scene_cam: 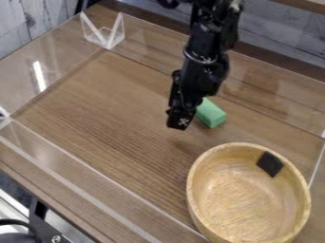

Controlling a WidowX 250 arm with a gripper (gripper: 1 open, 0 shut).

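Note:
The black robot arm reaches down from the back centre of the camera view, and its gripper (181, 112) hangs low over the wooden table, just left of a small green block (210, 111). The fingers point downward; how far apart they stand is hard to make out against the dark body. Whether anything is between them cannot be seen.
A large yellow round bin (248, 218) sits at the front right, with a dark rectangular object (271, 163) at its upper right. A clear plastic V-shaped item (105, 30) is at the back left. The front left and middle table (89, 114) are clear.

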